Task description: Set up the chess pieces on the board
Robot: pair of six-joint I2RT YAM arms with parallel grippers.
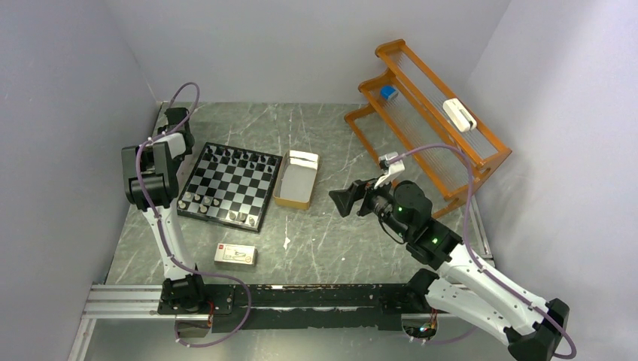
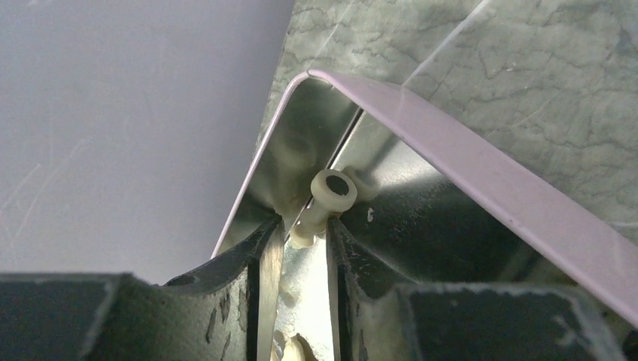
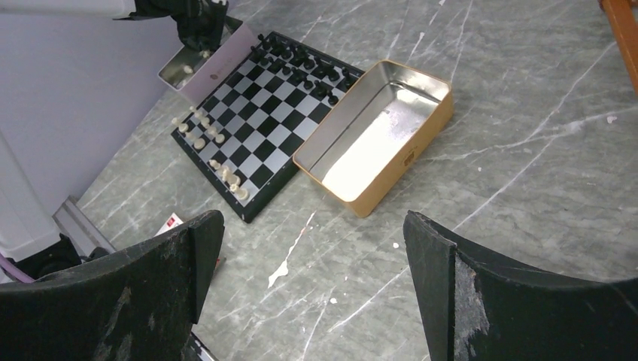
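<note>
My left gripper is down inside a pink metal box (image 2: 489,180) in the left wrist view, its fingers part open around a white chess piece (image 2: 333,189); whether they touch it I cannot tell. More white pieces lie deeper in the box. The chessboard (image 1: 229,184) holds black pieces (image 3: 297,60) along its back side and white pieces (image 3: 241,192) along its front. My right gripper stands open and empty to the board's right, above bare table.
A gold tin (image 3: 399,158), seemingly empty, sits right of the board. A small white package (image 1: 235,254) lies in front of it. A wooden rack (image 1: 429,113) stands at the back right. The marble table is clear around the right gripper.
</note>
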